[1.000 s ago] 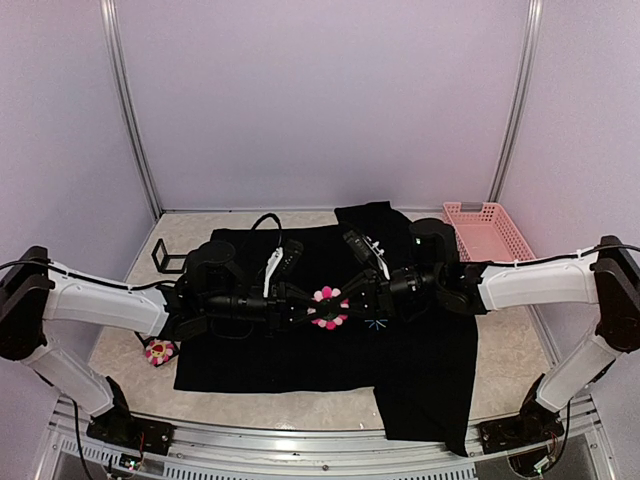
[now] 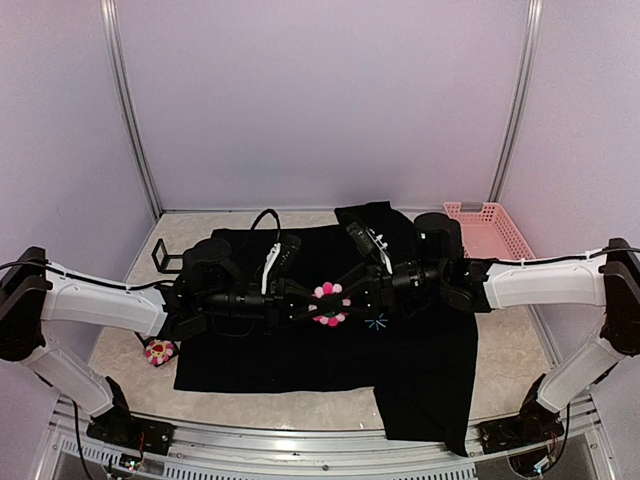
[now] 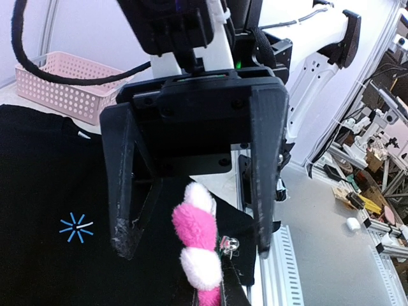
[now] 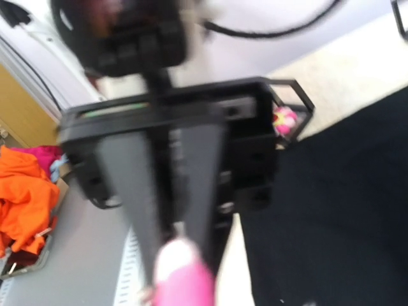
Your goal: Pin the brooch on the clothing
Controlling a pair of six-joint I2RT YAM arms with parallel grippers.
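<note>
A fluffy pink-and-white flower brooch is up between my two grippers, above the black clothing. My left gripper is shut on the brooch, its two dark fingers close together in the right wrist view. In the left wrist view the brooch appears edge-on, a small shiny metal piece at its side. Around it, my right gripper stands open, one finger on either side and a gap to each. A blue star-shaped mark shows on the clothing.
At the back right stands a pink basket. To the left, another flower sits in a dark holder, with an empty black frame farther back. The clothing covers most of the table between the arms.
My right arm has shifted a little to the right by now. The brooch rose slightly with my left gripper.
</note>
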